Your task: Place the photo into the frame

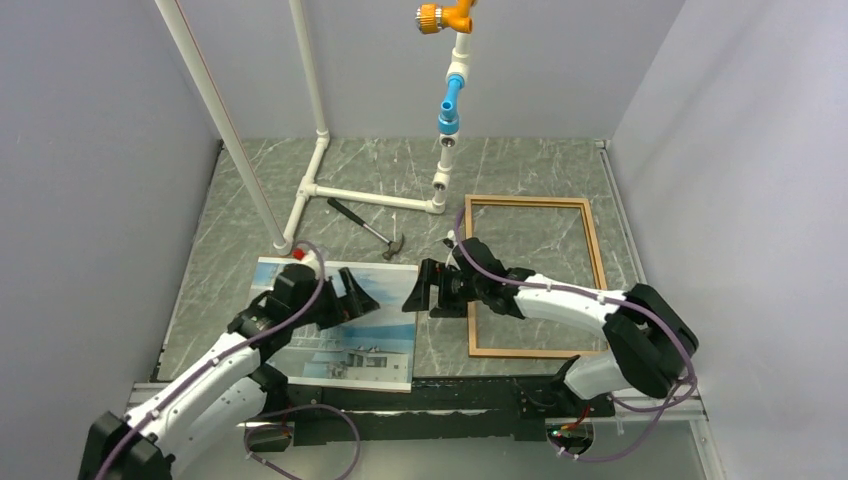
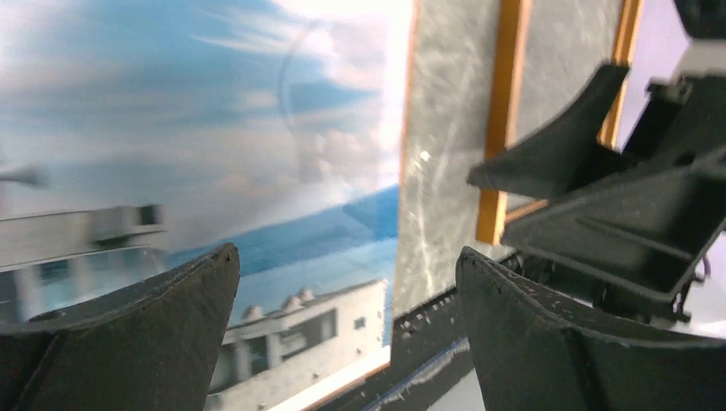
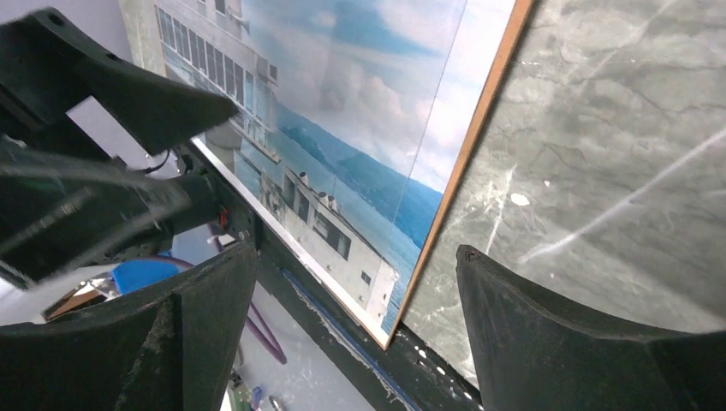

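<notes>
The photo, a printed sheet on a board with sky, water and white buildings, lies flat on the left half of the table. Its right edge shows bare in the right wrist view. Over it hangs my left gripper, open and empty. My right gripper is open too, close to the photo's right edge, with nothing between its fingers. To the right lies the wooden frame, an empty rectangle with bare table inside it; my right arm passes over its left side.
A hammer lies behind the photo. Farther back, a white pipe stand rests on the table. A dark strip runs along the front edge. Bare table separates the photo from the frame.
</notes>
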